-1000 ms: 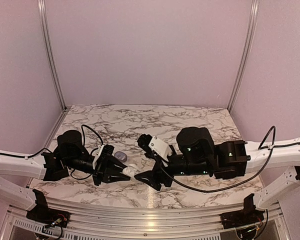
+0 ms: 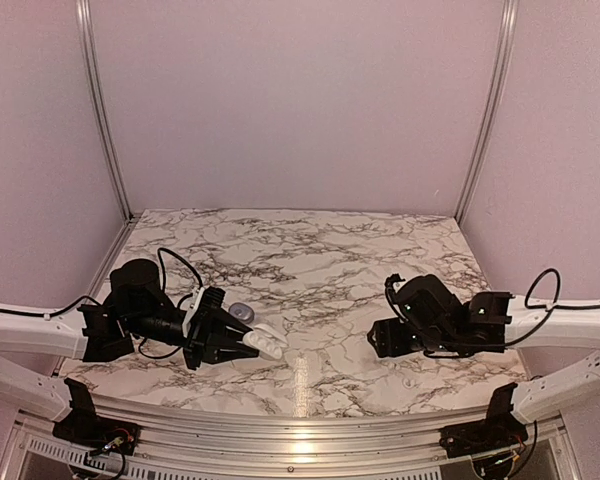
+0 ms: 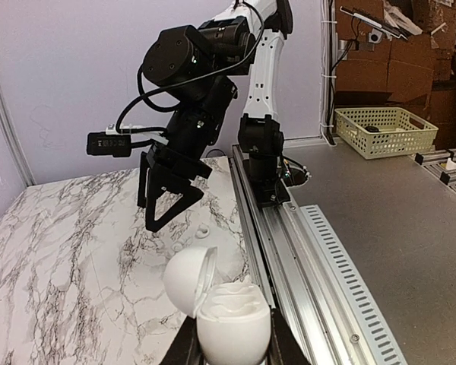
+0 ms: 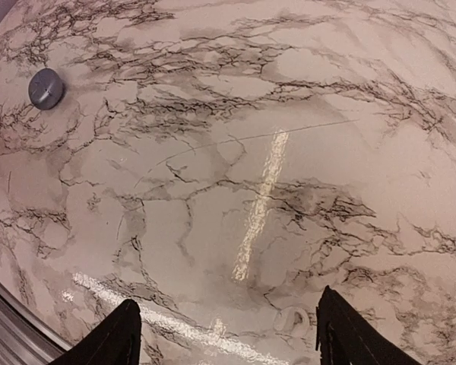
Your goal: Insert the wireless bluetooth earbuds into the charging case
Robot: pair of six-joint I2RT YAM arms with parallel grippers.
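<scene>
My left gripper (image 2: 248, 346) is shut on the white charging case (image 2: 266, 342), which fills the bottom middle of the left wrist view (image 3: 232, 327) with its lid (image 3: 184, 280) flipped up. My right gripper is open over the right part of the marble table, fingertips at the bottom of its wrist view. A small white earbud lies on the table near the right fingertip; small white pieces (image 3: 202, 231) also show beyond the case in the left wrist view.
A grey round object (image 2: 241, 312) sits on the marble table (image 2: 300, 250) left of centre. The metal rail (image 2: 290, 430) runs along the front edge. The back and middle of the table are clear. Outside, a basket (image 3: 376, 137) shows in the left wrist view.
My right arm has pulled away from the case toward the right and now points down at the table. The left arm with the case is nearly unmoved.
</scene>
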